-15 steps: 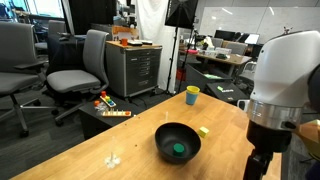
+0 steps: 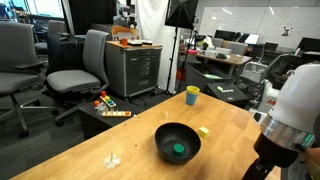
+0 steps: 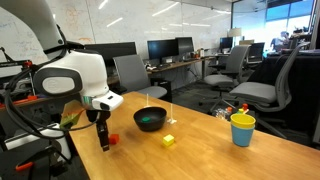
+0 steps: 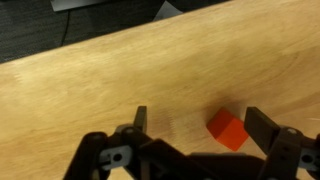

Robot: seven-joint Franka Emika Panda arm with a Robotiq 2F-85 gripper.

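Note:
My gripper is open over the wooden table, its fingers spread wide. In the wrist view a red block [image 4: 228, 129] lies below, nearer the right finger, with nothing gripped. From the second exterior view, the same red block [image 3: 114, 139] rests on the table just beside the gripper [image 3: 104, 143]. A black bowl [image 2: 178, 143] stands on the table with a green object [image 2: 179, 149] inside it. To the right of the bowl sits a yellow block [image 2: 204, 131]. The first exterior view does not show the red block; the arm is at its right edge.
A blue and yellow bucket [image 3: 242, 130] stands farther along the table. Several small coloured things [image 2: 105, 101] lie near a dark box [image 2: 102, 118] at the far edge. Bare table surrounds the bowl, apart from the yellow block and two small white items.
In the first exterior view, the arm has moved lower and to the right. The bowl and the yellow block have stayed in place.

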